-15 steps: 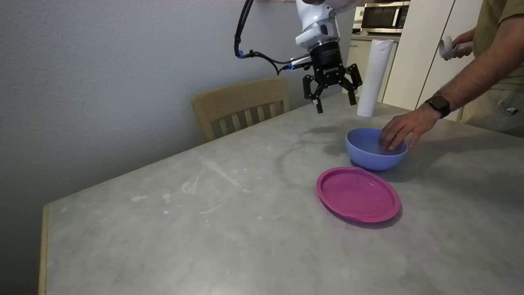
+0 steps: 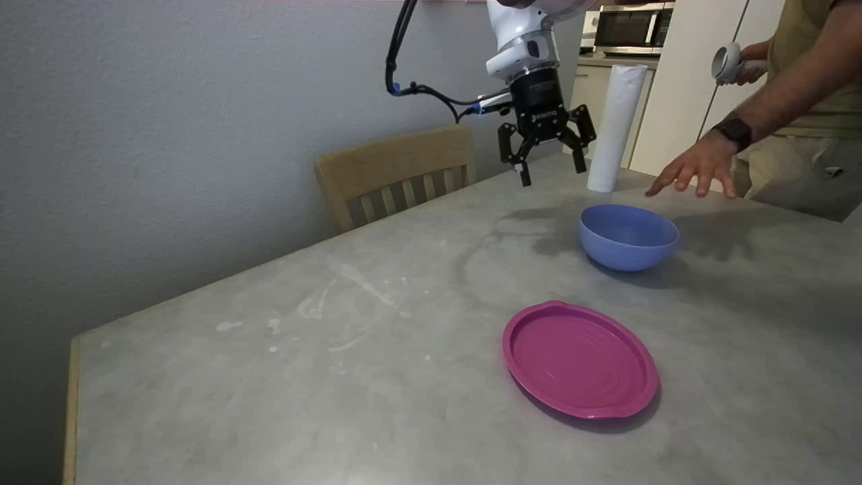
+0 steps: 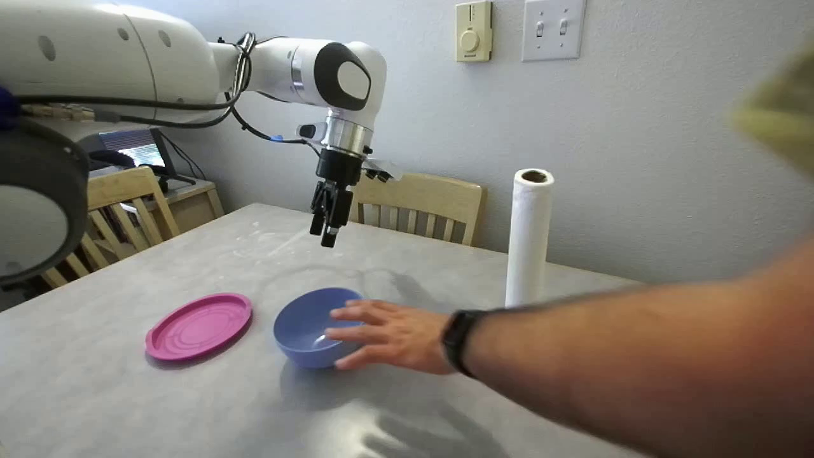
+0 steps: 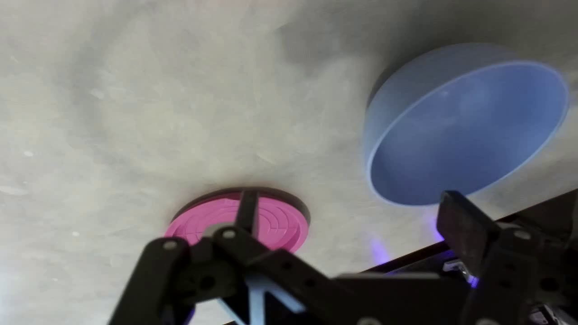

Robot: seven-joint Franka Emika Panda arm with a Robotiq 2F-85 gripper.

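Observation:
My gripper [image 2: 553, 176] hangs open above the far side of the table, its fingers wide apart and nothing between them. A blue bowl [image 2: 620, 252] stands upright on the table, and its inside looks empty in the wrist view. Nearer to exterior view 1 lies a pink plate [image 2: 578, 360], flat and bare, apart from the bowl. In the wrist view the bowl [image 4: 466, 130] is at the upper right, while the plate [image 4: 282, 222] is partly hidden behind one of my fingers. Neither object is touched by the gripper.
A person's hand [image 2: 703, 166] hovers over the table close to the bowl. A white paper roll [image 2: 618, 129] stands upright near the back edge, and a wooden chair [image 2: 400, 174] is behind the table. The table's left part [image 2: 267, 380] is clear.
The plate has shifted toward exterior view 1, farther from the bowl. The bowl has moved slightly right and back, and the person's hand has lifted out of it. My gripper has stayed still.

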